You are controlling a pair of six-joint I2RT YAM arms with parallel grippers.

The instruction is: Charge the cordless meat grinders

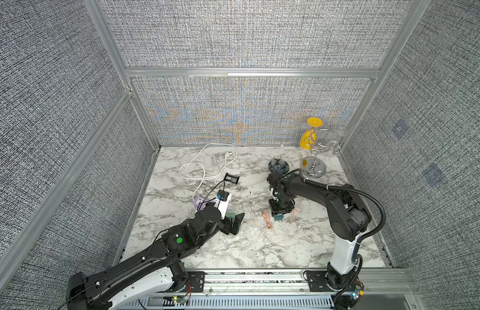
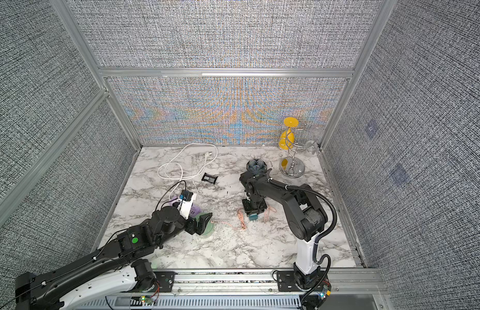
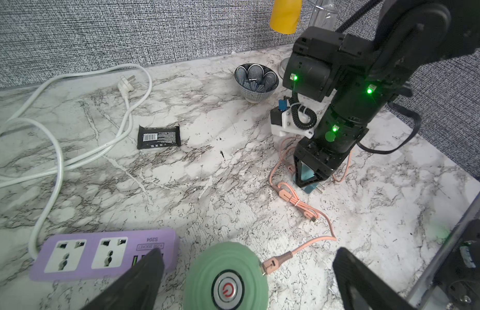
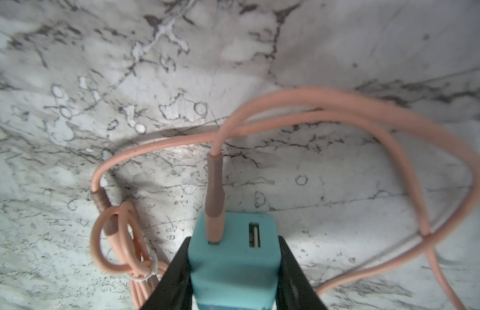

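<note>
In the left wrist view, the green grinder [image 3: 214, 263] with its round power button stands between the spread fingers of my open left gripper, which holds nothing. A pink cable's plug [image 3: 273, 263] reaches the grinder's right side; whether it is fully seated I cannot tell. The teal charger block [image 4: 234, 273] lies on the table with another end of pink cable [image 4: 215, 201] in one of its ports. My right gripper straddles this block, a finger close against each side; firm grip cannot be told. Left of the grinder lies the purple power strip [image 3: 149, 242].
A white cord [image 3: 53, 139] loops across the back left. Near it lies a black packet [image 3: 158, 137]. Farther back stand a bowl of grey pieces [image 3: 256, 81] and a wire stand with yellow parts [image 1: 311, 137]. The front table is clear.
</note>
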